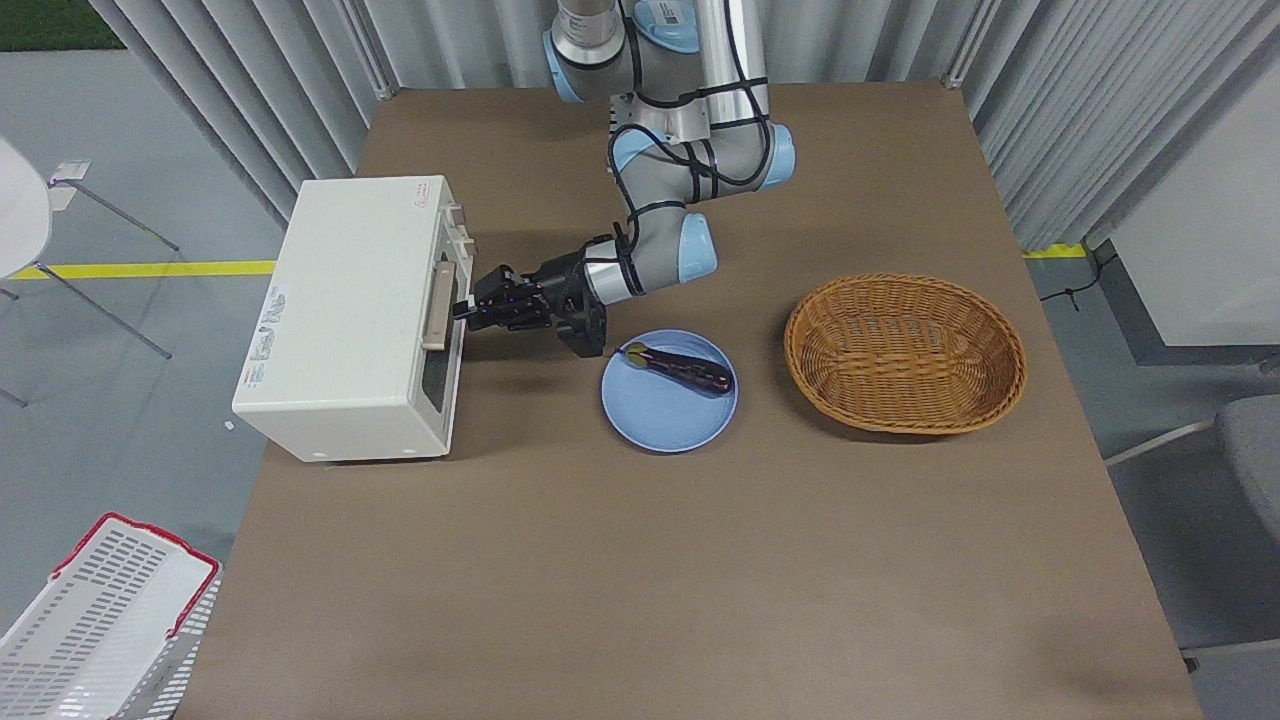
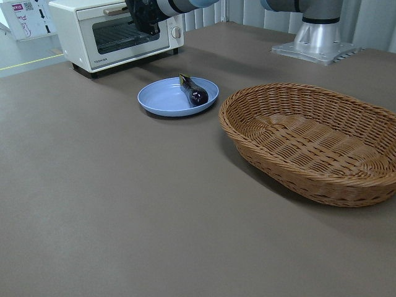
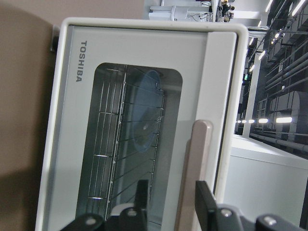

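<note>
A white Toshiba toaster oven [image 1: 338,314] stands on the left of the table, door closed, with a wooden handle [image 3: 193,169]. My gripper is at the door with its two fingers spread either side of the handle's front, open. In the glass, a blue round plate [image 3: 144,110] shows as a reflection. A blue plate [image 1: 657,420] holds an eggplant [image 1: 690,371], right of the oven and below my wrist in the front view.
A wicker basket [image 1: 905,354] sits on the right of the table [image 1: 720,576]. The near part of the tabletop is clear.
</note>
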